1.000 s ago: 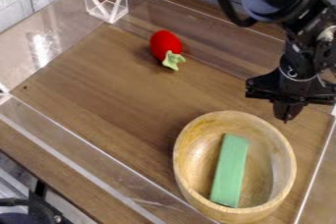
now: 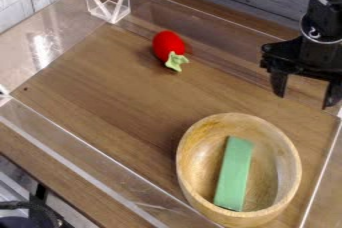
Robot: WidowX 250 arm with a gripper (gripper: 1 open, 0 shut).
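Observation:
My gripper (image 2: 299,86) hangs at the right edge of the view, above and right of a wooden bowl (image 2: 201,157), open, with no object seen between its fingers. In the bowl lies a green block (image 2: 233,172). A red vegetable with a pale green top (image 2: 168,48), perhaps a toy, lies on the upper middle of the wooden table (image 2: 94,102).
Clear acrylic walls (image 2: 111,2) run round the table's edges. The middle and left of the table are bare. A cable hangs at the top above my arm.
My gripper and arm have moved up and to the right, away from the bowl. The bowl, green block and red vegetable have stayed where they were.

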